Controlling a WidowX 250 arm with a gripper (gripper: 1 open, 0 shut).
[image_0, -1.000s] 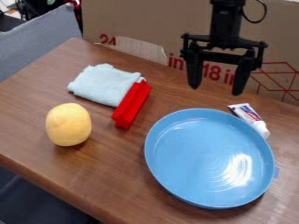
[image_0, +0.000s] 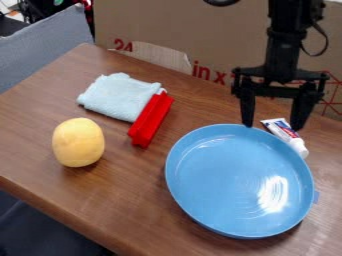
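My black gripper (image_0: 274, 106) hangs open above the back rim of a blue plate (image_0: 235, 185), its fingers pointing down near a white toothpaste tube (image_0: 289, 139) that lies just behind the plate and is partly hidden. A red box-like item (image_0: 150, 121) lies left of the plate, beside a folded light blue cloth (image_0: 116, 94). A round yellow object (image_0: 78, 142) sits at the left front.
The wooden table (image_0: 127, 205) has bare room at the front left and in the middle behind the plate. A cardboard panel (image_0: 187, 30) stands along the back edge. A grey surface (image_0: 40, 50) borders the left.
My gripper has come down and slightly right, toward the toothpaste tube. The objects on the table look unmoved.
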